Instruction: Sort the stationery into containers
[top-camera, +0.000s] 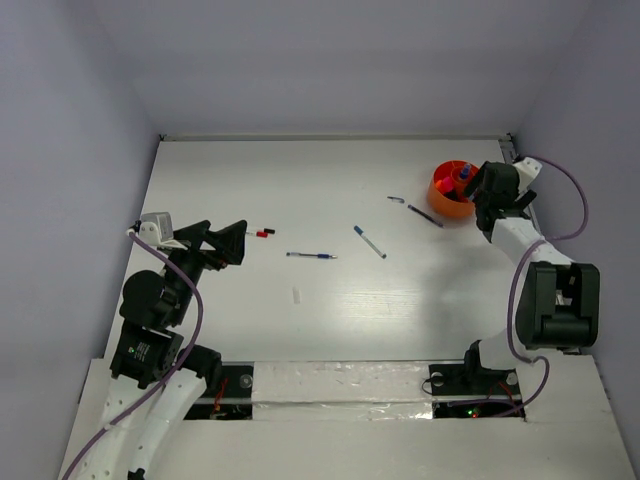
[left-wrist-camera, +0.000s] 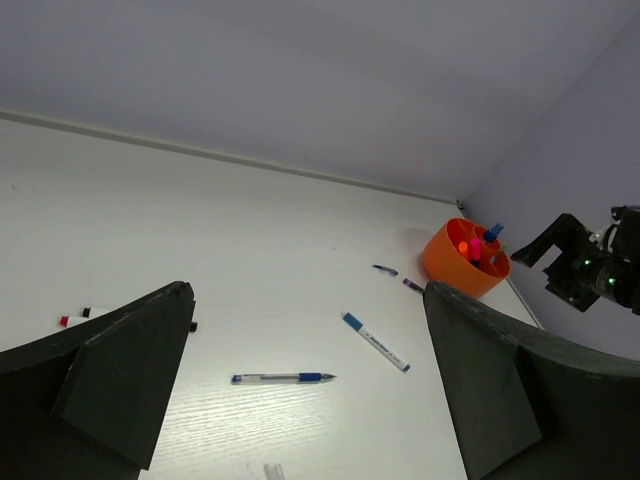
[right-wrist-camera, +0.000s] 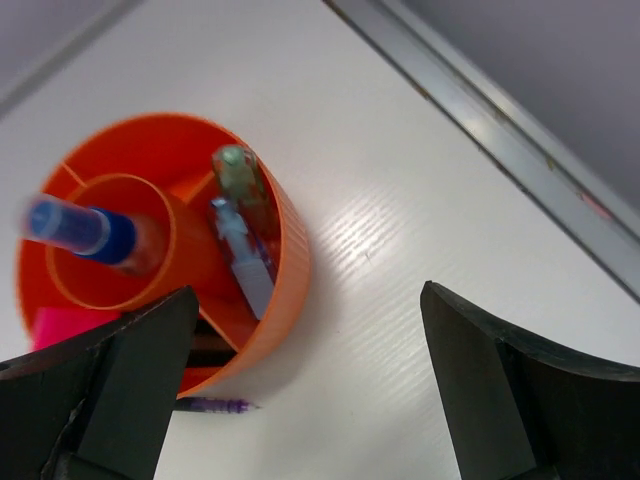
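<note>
An orange divided holder (top-camera: 445, 205) at the back right holds several items, among them a blue-capped one (right-wrist-camera: 75, 225) in the inner cup and green and blue items along its side. My right gripper (top-camera: 500, 180) hovers at the holder's right edge, open and empty. My left gripper (top-camera: 225, 240) is open over the left of the table, nothing between its fingers. Loose on the table lie red and black markers (top-camera: 261, 234), a clear blue pen (top-camera: 311, 255), a blue-capped marker (top-camera: 370, 242), a small pen (top-camera: 395, 199) and a dark pen (top-camera: 425, 216).
A small pale strip (top-camera: 296, 295) lies near the front middle. Walls border the table at back and sides, with a metal rail (right-wrist-camera: 500, 135) along the edge. Much of the tabletop is clear.
</note>
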